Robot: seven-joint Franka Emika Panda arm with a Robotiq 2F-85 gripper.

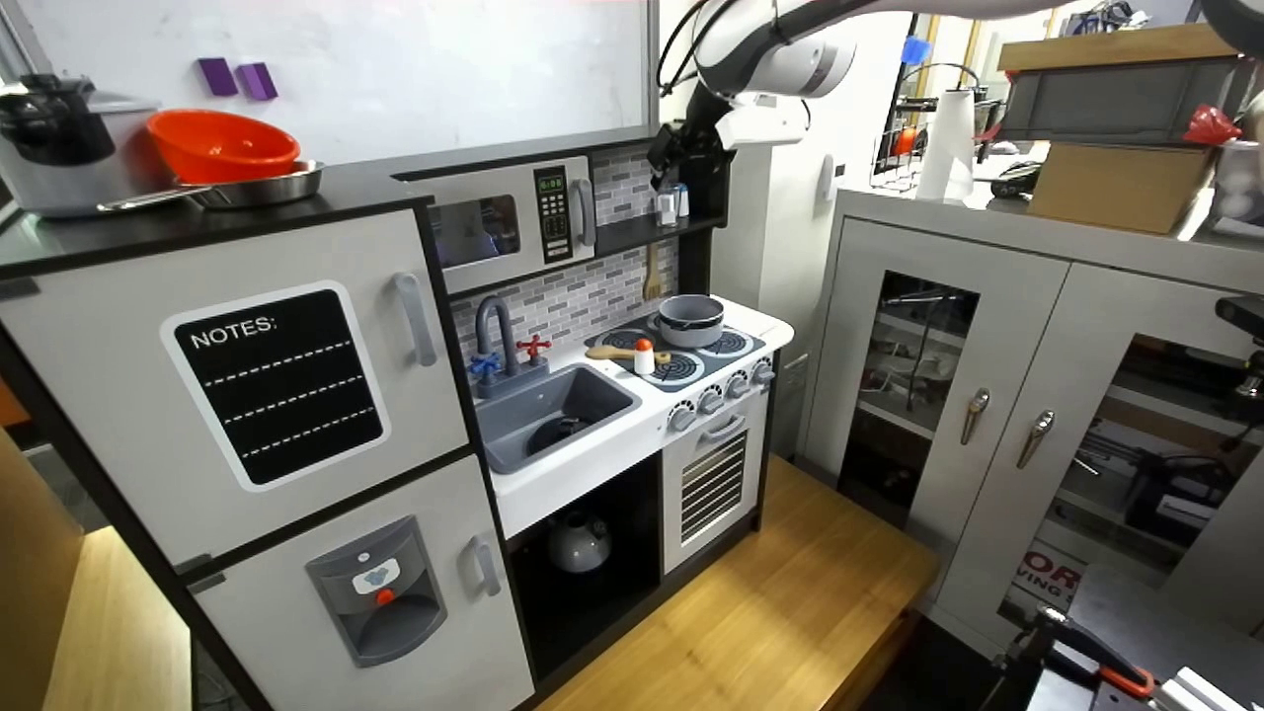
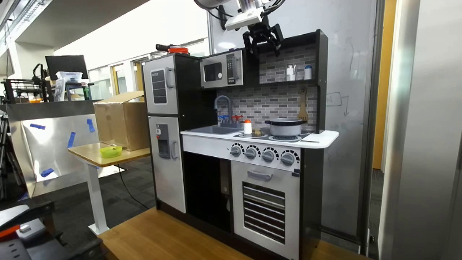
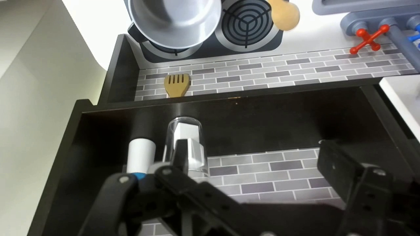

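My gripper (image 2: 262, 48) is open in front of the upper shelf (image 2: 277, 82), above the stove. Nothing is held between its spread fingers. In the wrist view a clear container with white pieces inside (image 3: 185, 131) stands on the shelf, partly hidden by the left finger (image 3: 181, 153). Beside it is a white shaker with a blue cap (image 3: 140, 153), its capped end partly covered by the gripper. Both also show in exterior view 2, the container (image 2: 290, 73) left of the blue-capped shaker (image 2: 308, 73). Whether the finger touches the container cannot be told.
Below the shelf, a grey pot (image 2: 286, 128) sits on the stove near an orange-topped shaker (image 2: 247, 127) and a wooden spoon (image 1: 613, 352). A wooden spatula (image 2: 303, 106) hangs on the back wall. The microwave (image 2: 221, 69) borders the shelf; its other end has a side wall (image 2: 321, 82).
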